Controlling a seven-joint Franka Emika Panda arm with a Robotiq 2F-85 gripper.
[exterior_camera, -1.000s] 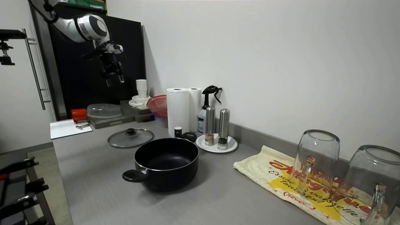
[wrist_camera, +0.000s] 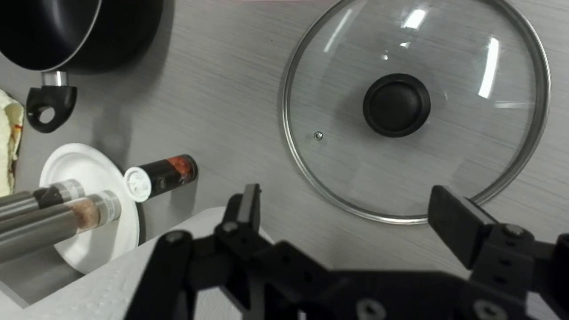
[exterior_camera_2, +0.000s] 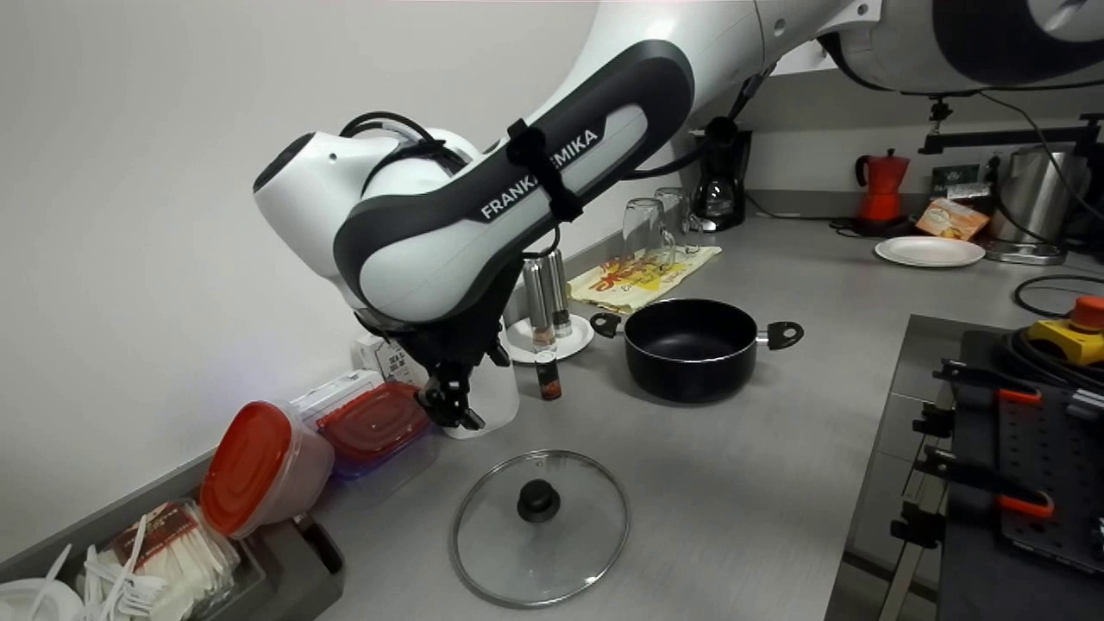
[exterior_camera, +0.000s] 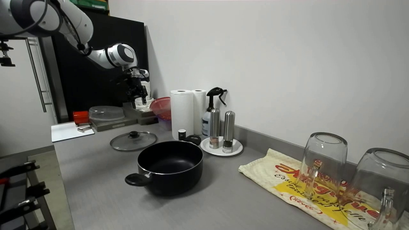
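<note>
My gripper is open, its two fingers wide apart with nothing between them. In exterior view 1 the gripper [exterior_camera: 138,103] hangs in the air above the back of the counter. Flat on the counter lies a round glass lid [wrist_camera: 341,160] with a black knob [wrist_camera: 396,105]; in the wrist view it appears ahead of the fingertips, its rim passing close to the right one. A black two-handled pot [exterior_camera: 168,168] stands uncovered and empty nearby. Between pot and paper towels stands a small dark spice jar [wrist_camera: 170,176] with a white top.
Paper towel rolls [exterior_camera: 181,113] stand tall by the wall, close to the gripper in the wrist view. Two metal mills [exterior_camera: 221,128] stand on a white plate [exterior_camera: 237,149]. Red-lidded containers [exterior_camera_2: 248,466] line the wall. Open counter lies in front of the lid.
The arm has moved right in exterior view 1, toward the wall, and the gripper is lower. Lid, pot and the other counter items have stayed in place.
</note>
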